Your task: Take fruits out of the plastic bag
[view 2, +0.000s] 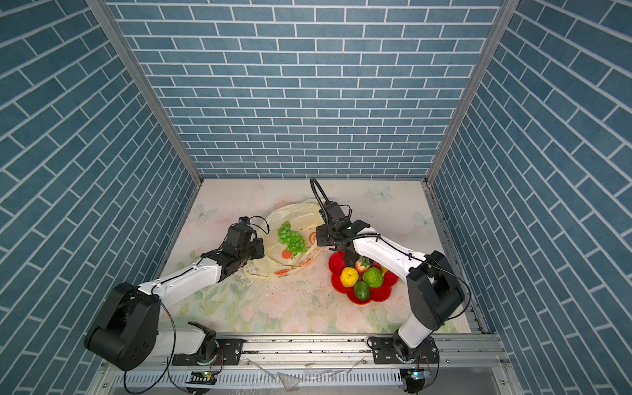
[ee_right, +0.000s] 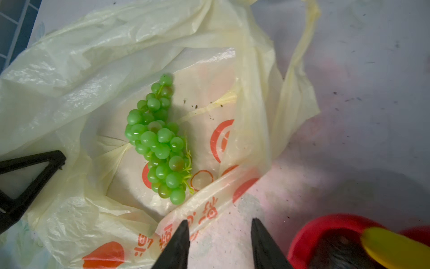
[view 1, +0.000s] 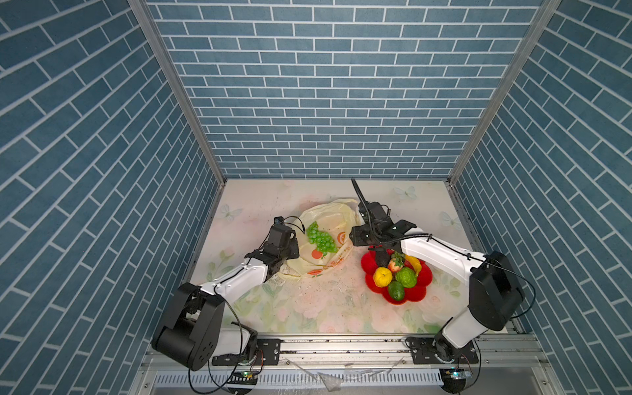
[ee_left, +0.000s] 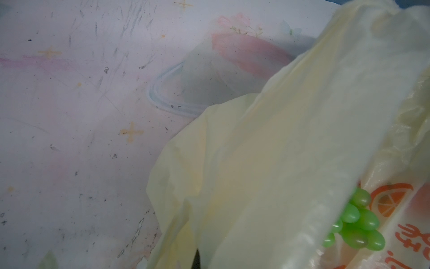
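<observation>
The pale yellow plastic bag (view 1: 334,213) lies spread open on the table, its mouth facing up. Inside it rests a bunch of green grapes (ee_right: 156,141), the only fruit I can see in there. At the bag's left rim my left gripper (view 1: 295,249) is shut; in its wrist view the film hides the fingers except for one dark tip (ee_left: 196,259). My right gripper stands open over the bag's right edge, nothing between its fingers, with the grapes some way ahead of it.
Right of the bag is a red petal-shaped tray (view 1: 370,263) holding a yellow pepper-like fruit (view 1: 381,277), a green one (view 1: 406,277), an avocado-like one (view 1: 395,290), a strawberry (view 1: 395,264) and more. The right forearm reaches over its back. Front and back left table areas are clear.
</observation>
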